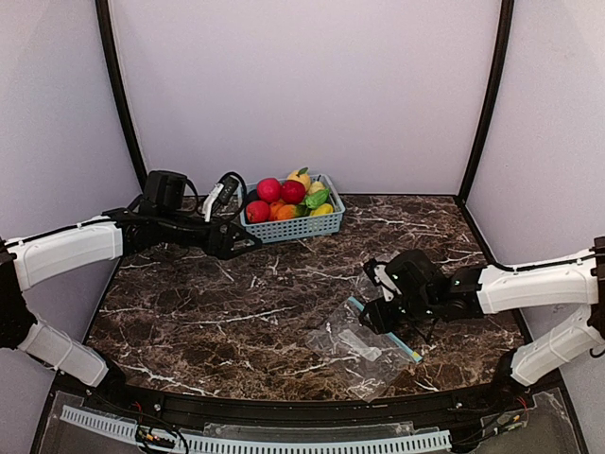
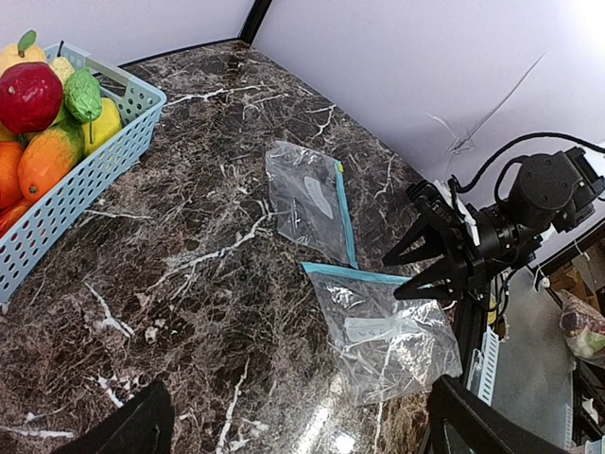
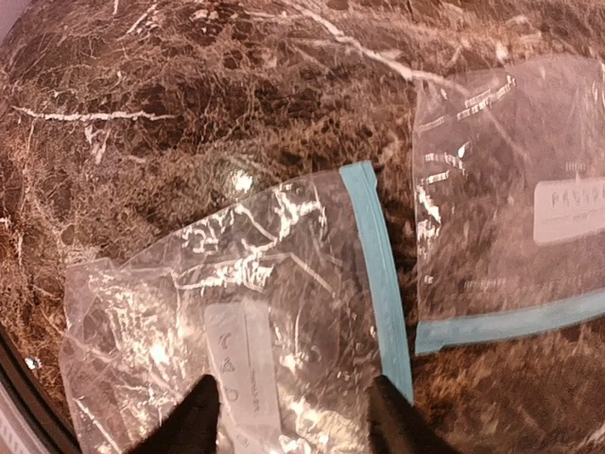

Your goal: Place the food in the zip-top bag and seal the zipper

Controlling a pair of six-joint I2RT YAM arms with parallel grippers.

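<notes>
A clear zip bag with blue zipper (image 1: pixel 359 355) (image 2: pixel 378 340) (image 3: pixel 302 331) lies flat near the front right. A second bag (image 2: pixel 307 194) (image 3: pixel 501 189) lies beside it. My right gripper (image 1: pixel 378 312) hovers over the nearer bag's zipper, open with nothing held. My left gripper (image 1: pixel 232 246) is open in the air at the left, near the food basket. Toy fruit and vegetables (image 1: pixel 293 192) (image 2: pixel 52 156) fill the blue basket (image 1: pixel 293 228) (image 2: pixel 123 142) at the back.
The centre and left of the marble table (image 1: pixel 208 322) are clear. White walls (image 1: pixel 312 95) border the back and sides, and a dark edge runs along the front.
</notes>
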